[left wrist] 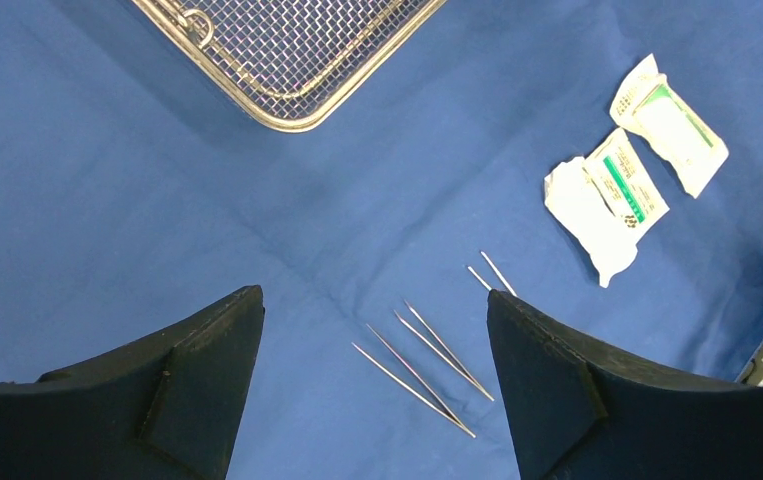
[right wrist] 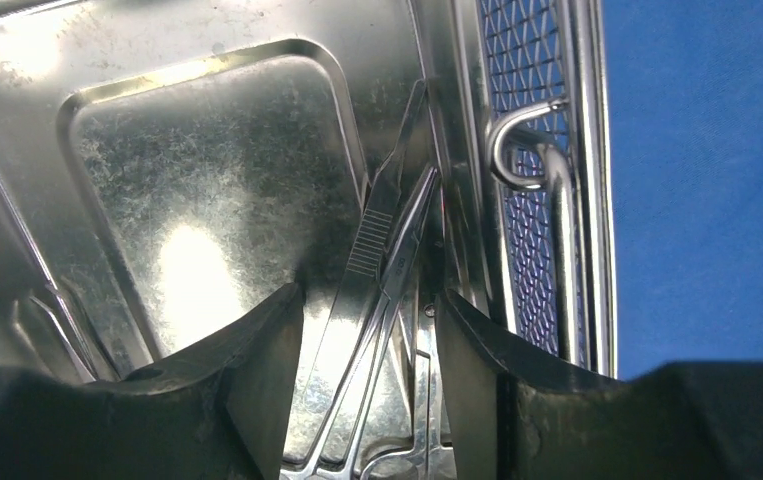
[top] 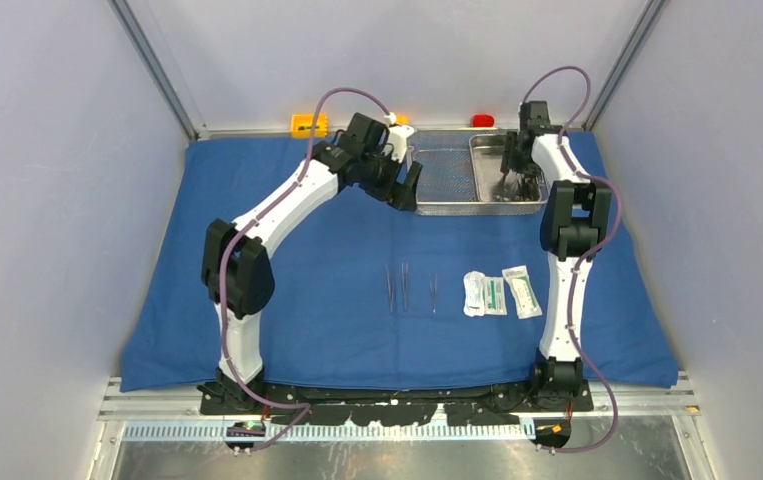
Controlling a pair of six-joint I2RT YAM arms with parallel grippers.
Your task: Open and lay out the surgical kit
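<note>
In the top view a wire-mesh basket [top: 444, 209] stands at the back, with a shallow metal tray [top: 489, 150] in its right part. My right gripper is over this tray, its fingers parted. Between and ahead of them lie tweezers with a ribbed grip [right wrist: 371, 240] and a slim hinged instrument [right wrist: 412, 232]; I see no clear grip on either. More metal handles show below them, partly hidden. My left gripper stands open and empty above the cloth by the basket's front left corner. Several slim tweezers [left wrist: 442, 352] lie on the cloth.
White-and-green packets [top: 495, 296] lie to the right of the tweezers on the blue cloth [top: 337, 320]. Another instrument [right wrist: 62, 335] rests at the tray's other side. Yellow [top: 308, 125] and red [top: 482, 120] pieces stand along the back edge. The cloth's left half is clear.
</note>
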